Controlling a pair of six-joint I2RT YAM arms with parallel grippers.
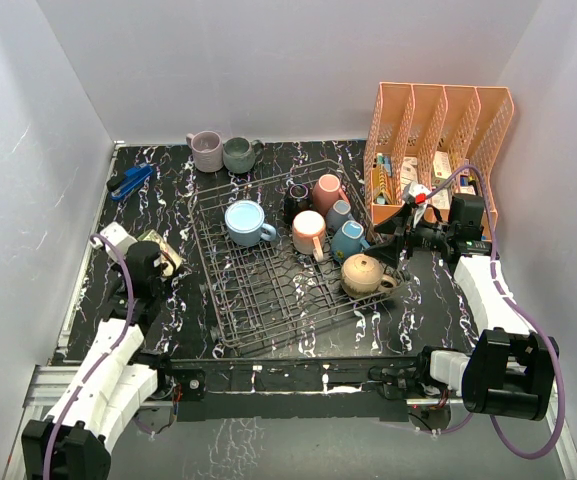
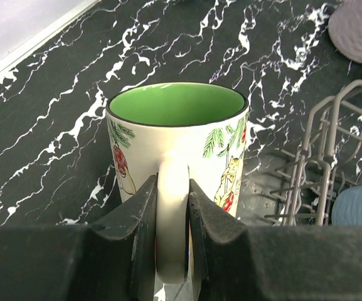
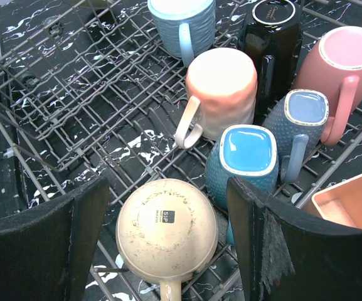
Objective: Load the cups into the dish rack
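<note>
My left gripper is shut on the handle of a white mug (image 2: pixel 143 147) with a green inside, a dark rim and printed figures. The mug stands left of the dish rack (image 1: pixel 230 310), its mouth facing up in the left wrist view. Upside down in the rack are a light-blue cup (image 1: pixel 244 220), a black cup (image 3: pixel 270 41), a pink cup (image 3: pixel 342 53), an orange-and-white cup (image 3: pixel 221 88), a small grey-blue cup (image 3: pixel 303 116), a blue cup (image 3: pixel 243 160) and a beige cup (image 3: pixel 167 229). Above the beige cup hangs my right gripper, part open and empty.
Behind the rack, a mauve mug (image 1: pixel 206 150) and a green mug (image 1: pixel 239 154) stand on the dark marbled table. A blue stapler (image 1: pixel 131 181) lies at the far left. An orange divided organizer (image 1: pixel 438 120) fills the back right. The rack's front left is bare.
</note>
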